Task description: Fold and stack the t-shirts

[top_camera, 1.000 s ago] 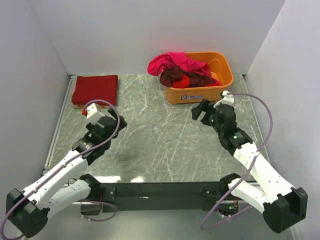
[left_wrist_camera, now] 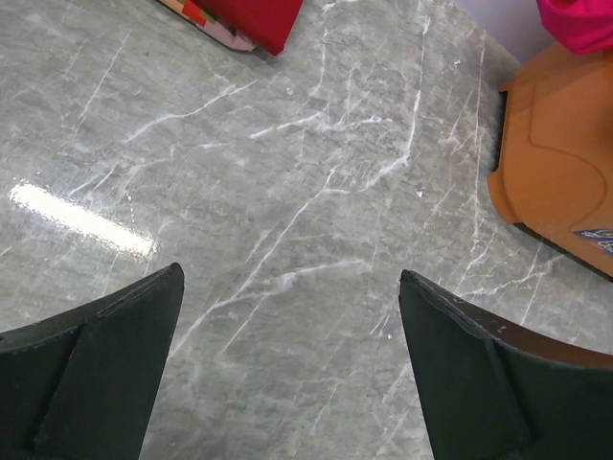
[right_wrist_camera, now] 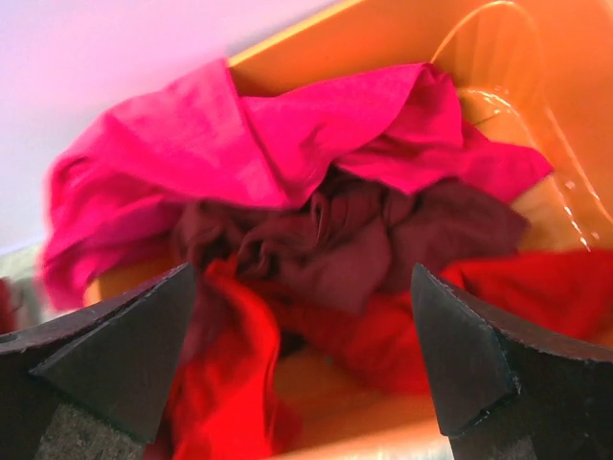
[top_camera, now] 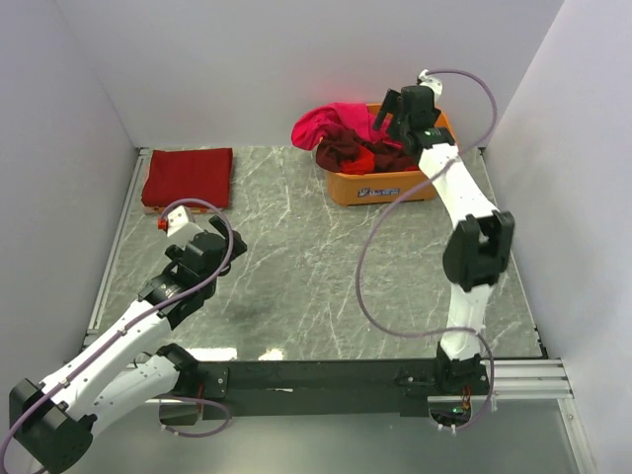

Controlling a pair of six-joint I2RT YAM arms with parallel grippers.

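Observation:
An orange bin (top_camera: 380,188) at the back right holds loose shirts: a pink one (right_wrist_camera: 316,129) draped over its left rim, a dark maroon one (right_wrist_camera: 335,244) in the middle, and bright red cloth (right_wrist_camera: 374,345) nearer the front. Over the bin hovers my right gripper (top_camera: 393,111), open, with nothing between its fingers. A dark red folded stack (top_camera: 190,178) lies flat at the back left. My left gripper (top_camera: 237,237) stands open above bare tabletop, in front and to the right of that stack; its wrist view shows only marble between the fingers.
The marble table (top_camera: 316,276) is clear across its middle and front. Walls stand close behind and on both sides. In the left wrist view, the bin's side (left_wrist_camera: 556,153) shows at the right and the stack's corner (left_wrist_camera: 263,19) at the top.
My right arm has swung back and up from above the table's right side to over the bin. The left arm has barely moved, and the shirts look unchanged.

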